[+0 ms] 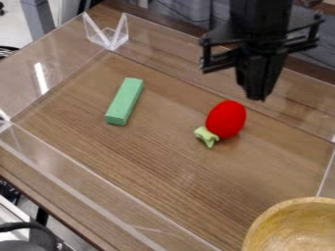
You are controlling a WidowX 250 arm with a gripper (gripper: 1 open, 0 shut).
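Note:
The dark gripper [249, 41] hangs at the top centre-right, its fingers pointing down; whether anything is between them is hard to see. Below it a red oval object [226, 119] lies on the wooden table, with a small pale green piece [206, 136] at its lower left. A green rectangular block [124, 101] lies to the left.
A yellow bowl [295, 230] sits at the bottom right. A clear, wire-like holder [108, 29] stands at the top left. The lower middle of the table [144, 186] is bare.

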